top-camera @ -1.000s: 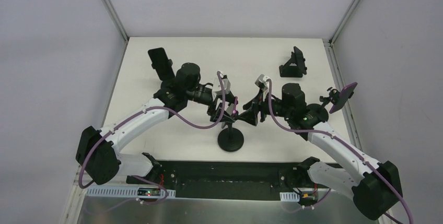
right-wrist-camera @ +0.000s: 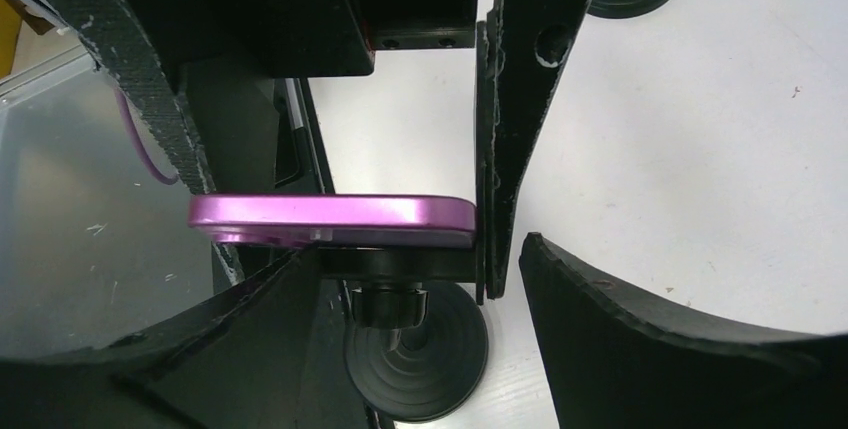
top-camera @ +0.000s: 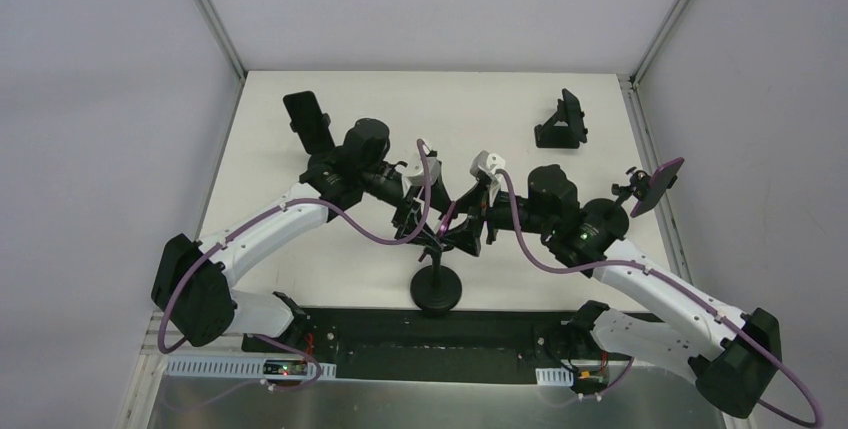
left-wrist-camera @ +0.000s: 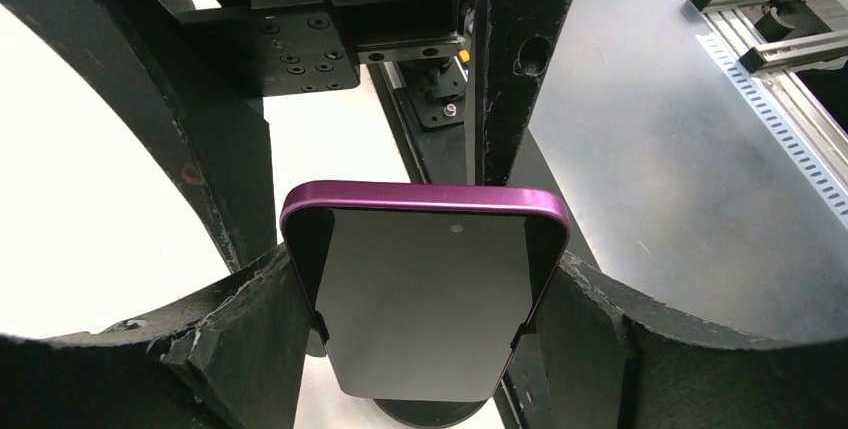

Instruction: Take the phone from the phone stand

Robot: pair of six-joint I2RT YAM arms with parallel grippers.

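Note:
Between my grippers a magenta-edged phone [top-camera: 447,219] sits on a black stand with a round base [top-camera: 436,292] near the table's front edge. In the left wrist view the phone [left-wrist-camera: 424,299] lies between the fingers of my left gripper, which are close against both its sides; whether they grip it is unclear. In the right wrist view the phone's magenta edge [right-wrist-camera: 332,211] spans in front of my right gripper, whose fingers are open around the holder area, with the stand's base below.
Other phones on stands stand at back left [top-camera: 308,121] and far right [top-camera: 655,187]. A black stand [top-camera: 562,124] is at back right. The table's front edge runs just below the middle stand; the back middle is clear.
My right gripper has moved left toward the phone. The middle stand has shifted slightly toward the front edge over the last second, along with my left gripper.

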